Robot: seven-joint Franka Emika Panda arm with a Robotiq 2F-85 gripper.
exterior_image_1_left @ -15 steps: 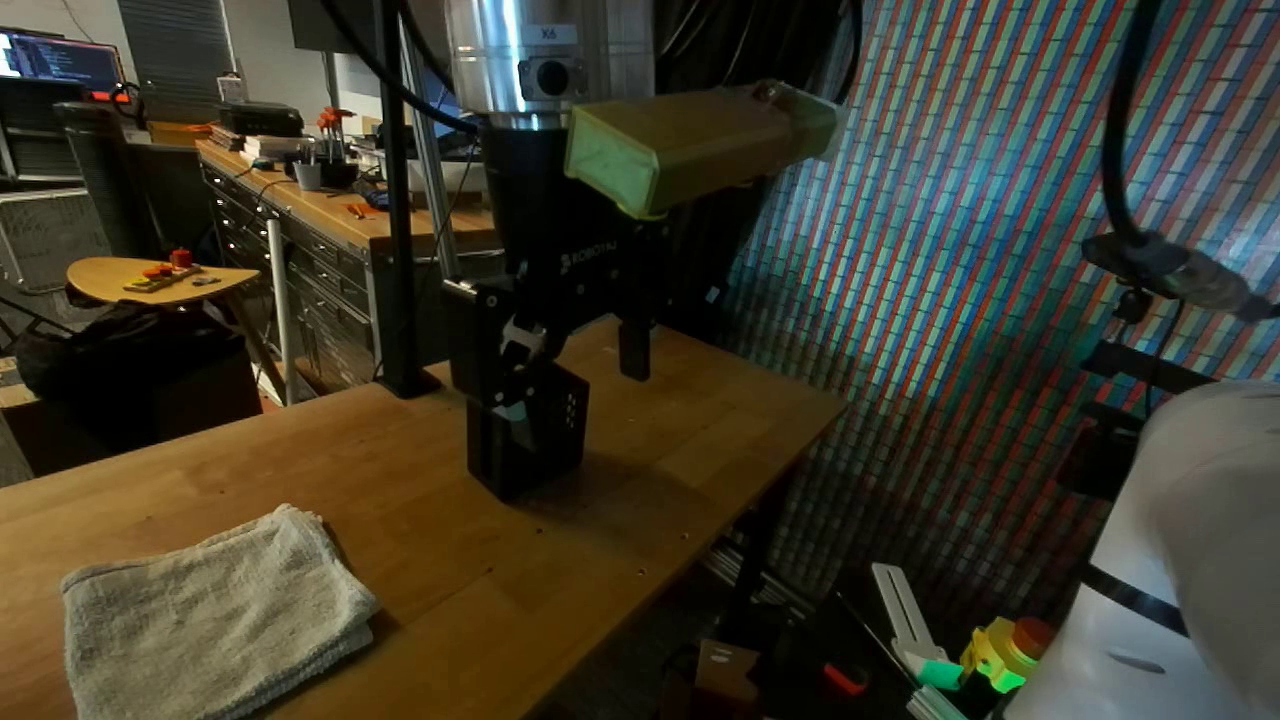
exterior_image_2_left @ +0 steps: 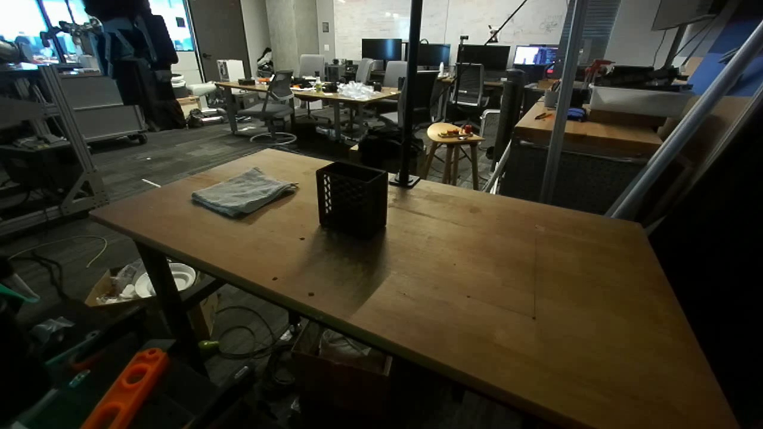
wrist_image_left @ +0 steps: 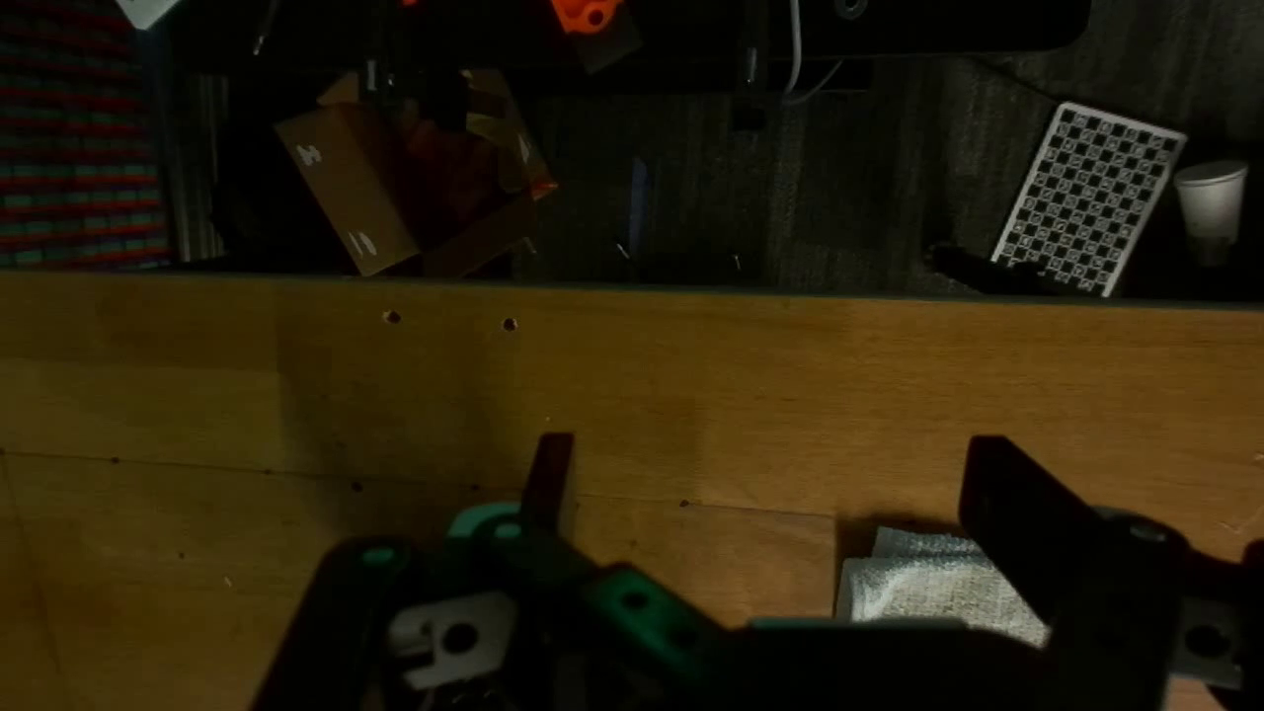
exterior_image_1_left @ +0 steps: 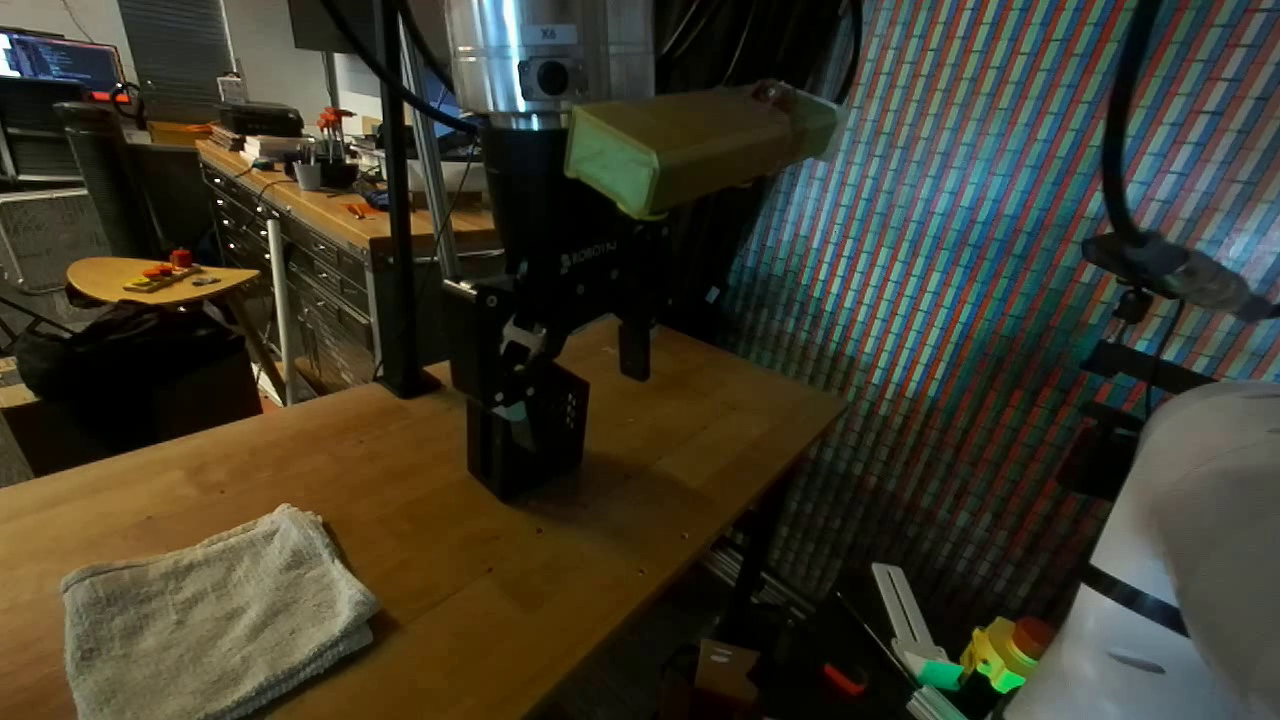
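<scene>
My gripper (exterior_image_1_left: 573,390) is open above the table, pointing down, its fingers wide apart. A black basket (exterior_image_1_left: 564,422) with perforated sides stands upright on the wood, partly hidden behind the gripper in exterior view 1. Exterior view 2 shows that basket (exterior_image_2_left: 351,199) whole, with no gripper in sight; its inside is too dark to read. A folded grey towel (exterior_image_1_left: 216,612) lies flat to the left. In the wrist view nothing shows between the tips of the open gripper, and part of the towel (wrist_image_left: 942,591) appears beside the right finger (wrist_image_left: 1013,515).
Bare wooden tabletop (exterior_image_2_left: 493,264) spreads to the right of the basket in exterior view 2. A black post (exterior_image_2_left: 409,107) rises from the table's edge behind it. Beyond the near edge, the wrist view shows a cardboard box (wrist_image_left: 355,190) below.
</scene>
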